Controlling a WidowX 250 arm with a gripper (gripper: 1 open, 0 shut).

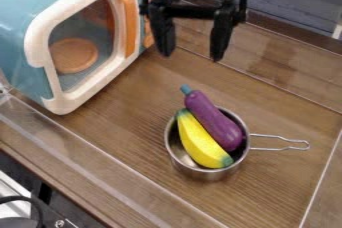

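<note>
A steel pot [197, 169] with a wire handle sits on the wooden counter at centre right, holding a yellow banana [202, 141] and a purple eggplant [219, 122]. My black gripper [191, 43] is raised at the top centre, above and behind the pot, open with nothing between its fingers.
A blue and white toy microwave [60, 27] with its front opening showing an orange-brown plate stands at the upper left. The counter [134, 142] is clear left of the pot and behind it. Dark items lie at the bottom left corner.
</note>
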